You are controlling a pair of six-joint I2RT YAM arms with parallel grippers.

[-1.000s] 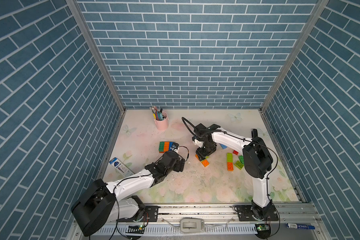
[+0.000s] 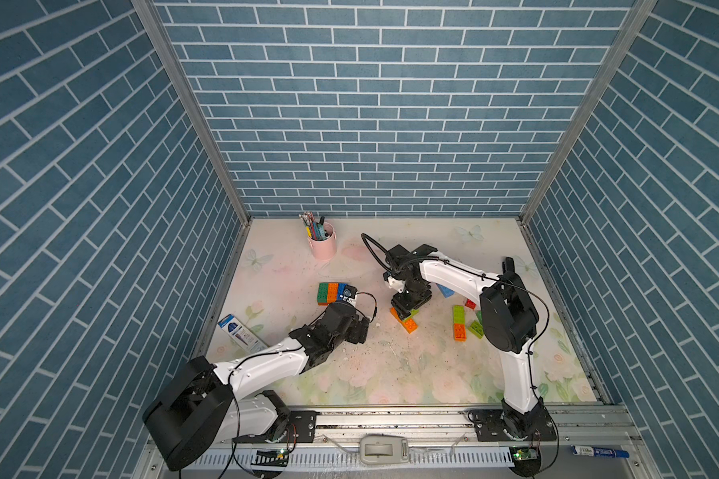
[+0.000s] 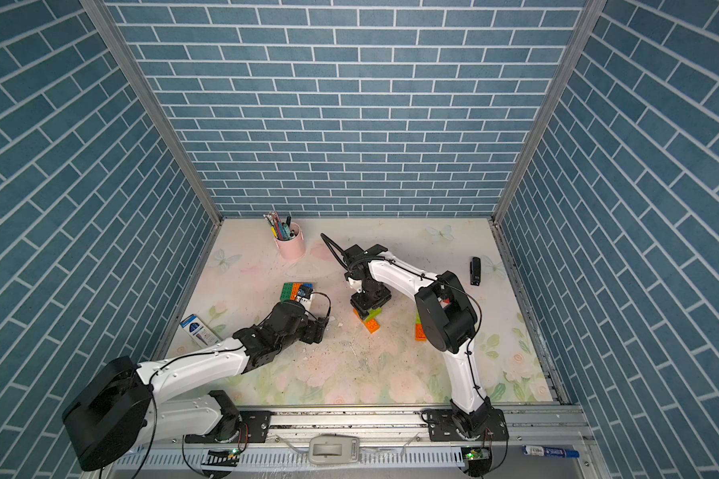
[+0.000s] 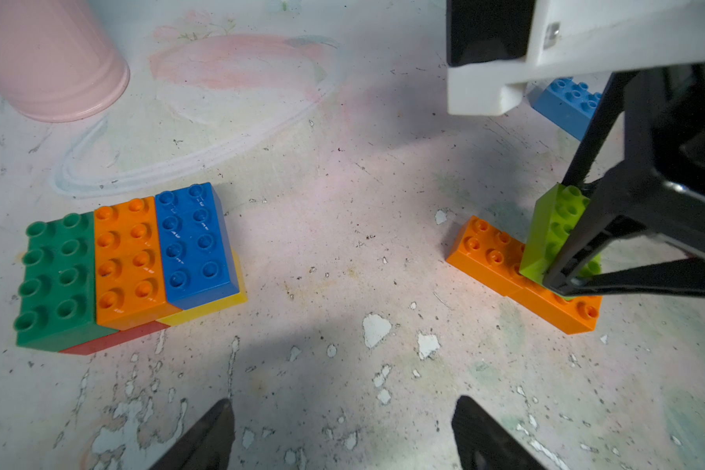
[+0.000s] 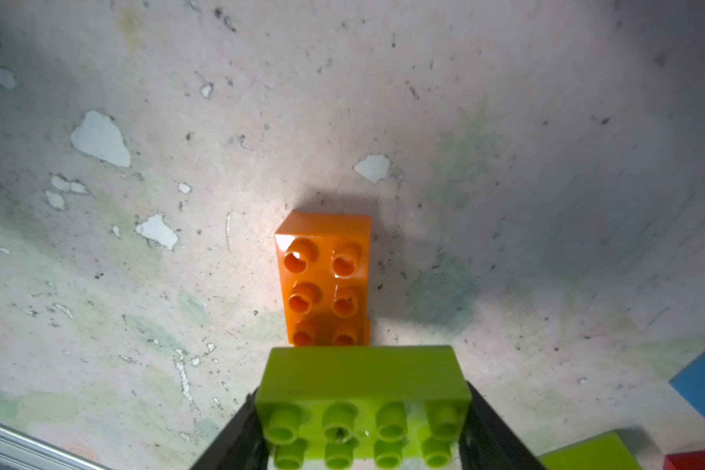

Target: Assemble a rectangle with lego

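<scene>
My left gripper has its fingers wide apart with only bare table between them. At the left of the left wrist view sits a joined block of green (image 4: 57,278), orange (image 4: 127,262) and blue (image 4: 194,243) bricks, over red and yellow bricks. A lime brick (image 4: 548,227) lies crosswise at the orange bricks (image 4: 485,252), studs up; whether it is pressed on cannot be told. My right gripper holds it, one finger (image 5: 246,431) at each end of the lime brick. Orange studs show beyond it in the right wrist view.
A blue brick (image 4: 568,105) lies behind the right gripper. Lime and orange bricks (image 2: 459,331), with another lime brick (image 2: 476,328), lie under the right arm. A pink pen cup (image 2: 322,242) stands at the back left. The front middle of the table is clear.
My right gripper shifts only slightly around the lime brick, and a little more of the bricks below shows. The left arm and the joined block look unmoved.
</scene>
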